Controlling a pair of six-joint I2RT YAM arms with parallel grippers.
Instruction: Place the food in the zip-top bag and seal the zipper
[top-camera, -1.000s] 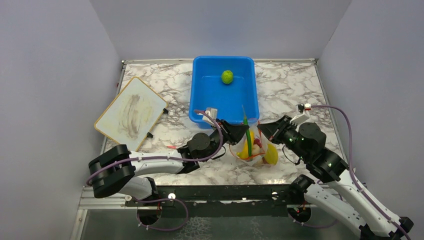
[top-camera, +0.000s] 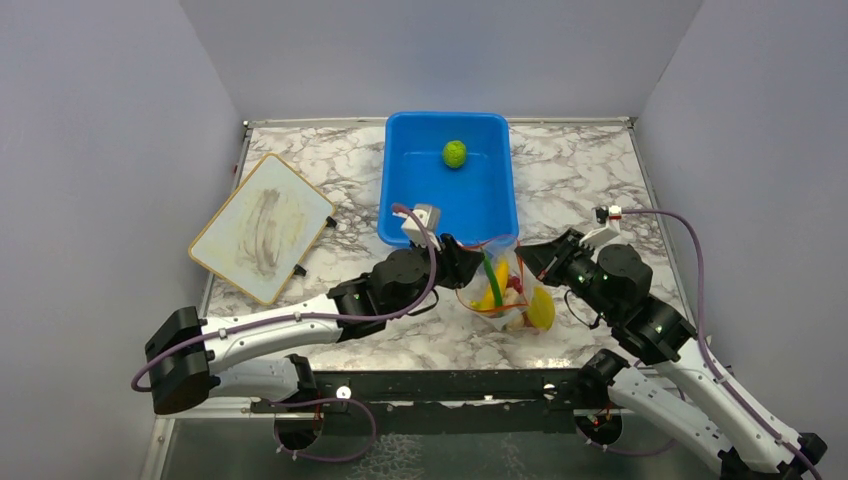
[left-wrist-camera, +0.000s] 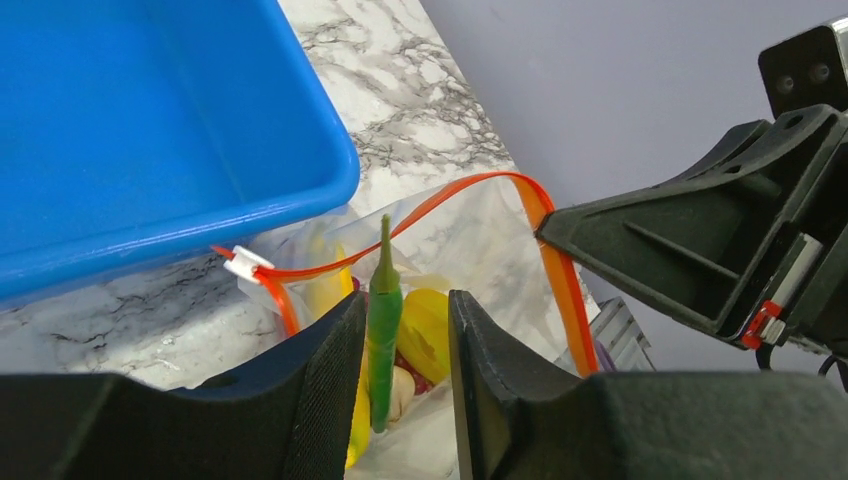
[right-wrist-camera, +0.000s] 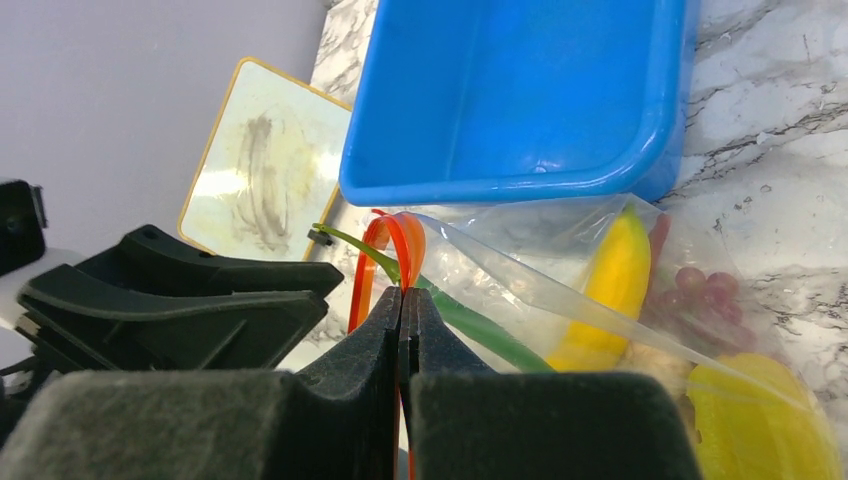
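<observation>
The clear zip top bag (top-camera: 512, 322) stands with its orange-edged mouth spread, a white slider (left-wrist-camera: 246, 264) at one corner. My right gripper is shut on the bag's orange zip edge. Inside lies a long green pepper (left-wrist-camera: 384, 330), its stem poking up at the mouth. A yellow banana (right-wrist-camera: 612, 285), red grapes (right-wrist-camera: 705, 293) and another yellow food piece (right-wrist-camera: 765, 420) are in the bag too. My left gripper stands part open over the mouth; the pepper shows beyond the gap between its fingers, apparently not gripped.
Behind the bag the blue bin (top-camera: 400, 180) holds only a green round fruit (top-camera: 455, 154); its near edge is close to the bag. A whiteboard (top-camera: 263, 228) lies at the left. The right side of the marble table is clear.
The pepper stood up high at my left gripper before; now it sits lower in the bag. My left arm has shifted left and its fingers are off the pepper. The right arm is still.
</observation>
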